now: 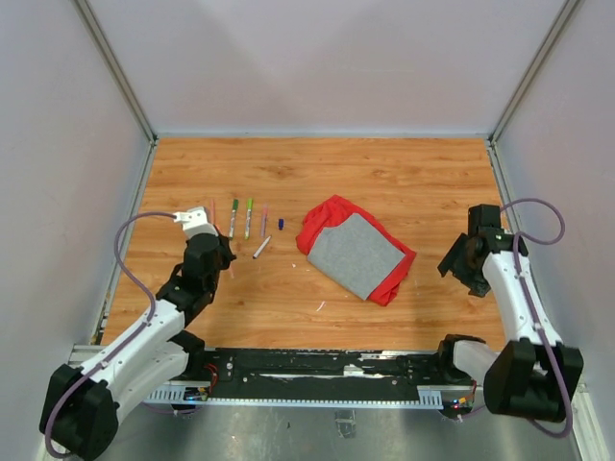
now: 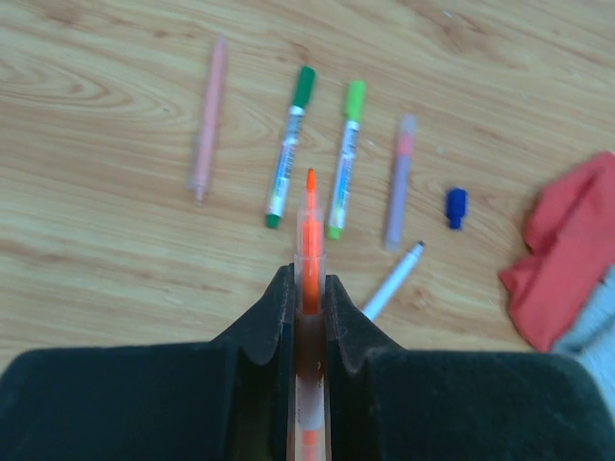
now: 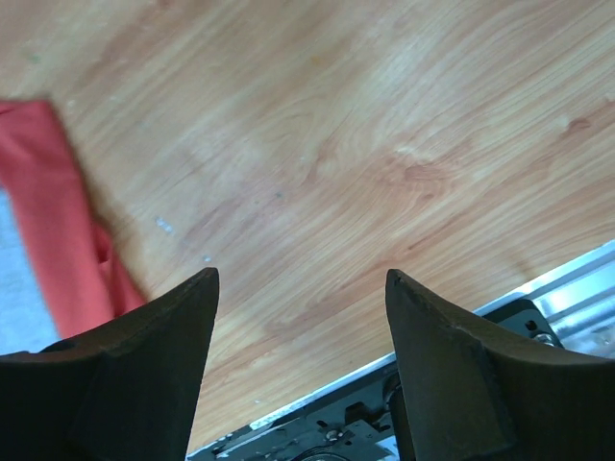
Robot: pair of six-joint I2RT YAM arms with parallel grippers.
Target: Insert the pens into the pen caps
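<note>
My left gripper is shut on an orange pen point(image 2: 310, 254), which points away from me above the table. Lying on the wood beyond it are a pink pen point(image 2: 209, 120), a dark green pen point(image 2: 285, 154), a light green pen point(image 2: 345, 163) and a purple pen point(image 2: 400, 182). Uncapped, a blue pen point(image 2: 392, 279) lies slanted, partly behind the left fingers. A blue cap point(image 2: 456, 206) sits apart from it, to the right. Over bare wood at the right side, my right gripper holds its fingers well apart with nothing between them.
A red and grey cloth point(image 1: 357, 252) lies crumpled mid-table, right of the pens. Small white marks point(image 1: 321, 306) show on the wood in front of it. The far edge and right side of the table point(image 1: 423, 173) are clear.
</note>
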